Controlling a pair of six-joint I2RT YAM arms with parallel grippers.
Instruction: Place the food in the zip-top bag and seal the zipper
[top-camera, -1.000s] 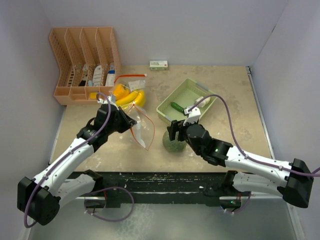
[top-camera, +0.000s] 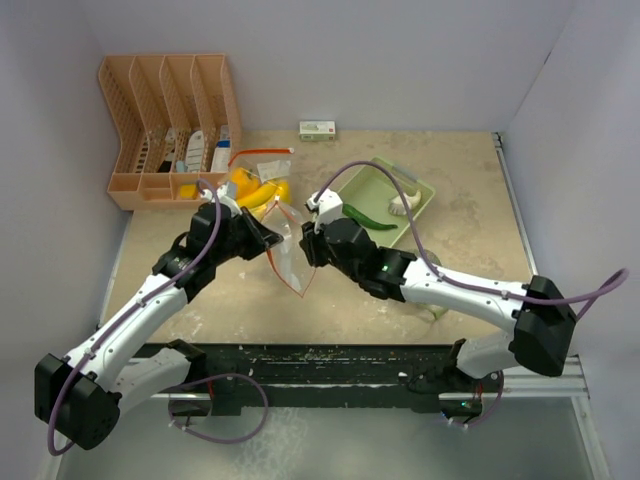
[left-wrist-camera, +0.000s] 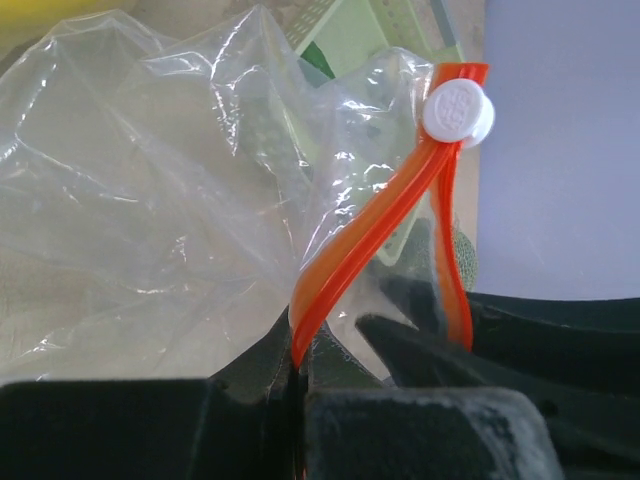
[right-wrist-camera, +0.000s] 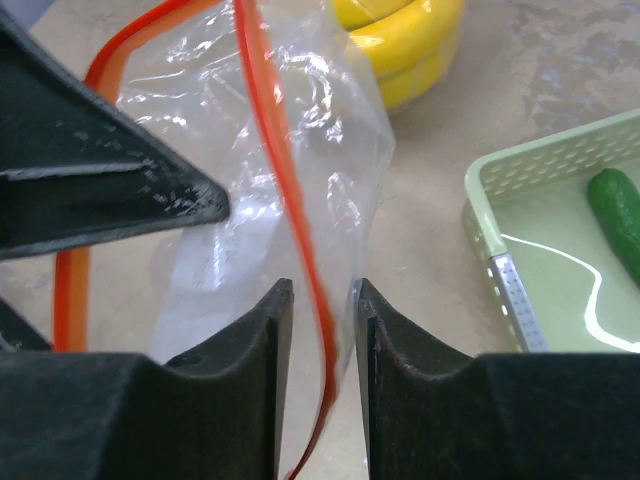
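Note:
A clear zip top bag (top-camera: 290, 258) with an orange-red rim stands open between my grippers. My left gripper is shut on its orange strip, and a white slider (left-wrist-camera: 455, 110) sits at the strip's far end. My right gripper is open, its fingers on either side of another stretch of the orange rim, with a gap still showing. Bananas (top-camera: 262, 194) and an orange-yellow item (top-camera: 243, 182) lie behind the bag. A long green vegetable (top-camera: 366, 217) and a white garlic-like bulb (top-camera: 404, 204) rest in the green basket (top-camera: 430, 188). My right arm mostly hides the melon (left-wrist-camera: 464, 255).
Another orange strip (top-camera: 262, 151) with a white end lies beside the bananas. A peach divided rack (top-camera: 160, 120) stands at back left, and a small box (top-camera: 317, 130) lies by the back wall. Front left table is bare.
My right gripper has swung left from above the melon to the bag's rim. The melon has shifted right, now mostly under the arm. My left gripper has stayed nearly still.

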